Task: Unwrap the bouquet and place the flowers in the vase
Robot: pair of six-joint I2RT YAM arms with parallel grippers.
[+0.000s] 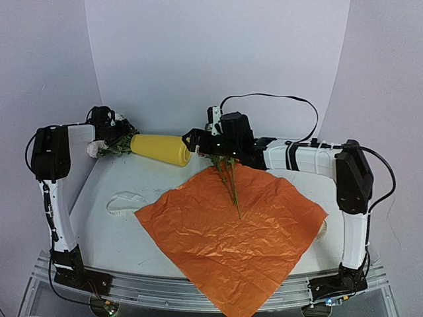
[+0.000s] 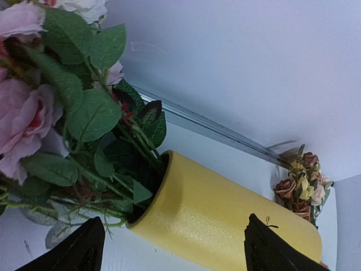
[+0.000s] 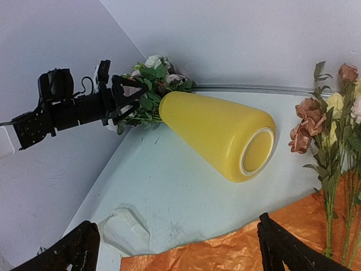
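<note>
The yellow vase [image 1: 160, 149] lies on its side near the back wall, its base facing right. Pink and white flowers [image 2: 84, 107] have their stems inside its mouth, as the left wrist view shows. Above the mouth end, my left gripper hangs open and empty, the vase's body beyond its fingers. A second bunch, brown, yellow and pale roses [image 3: 318, 121], rests with its stems on the orange sheet [image 3: 208, 251]. My right gripper is open with nothing between its fingers; in the top view it covers most of those blooms, close to the vase's base.
A loop of white strap [image 1: 125, 203] lies on the table left of the orange sheet. A roll of tape [image 1: 322, 230] shows at the sheet's right edge. Walls stand close behind the vase and on the left. Bare table lies in front of the vase.
</note>
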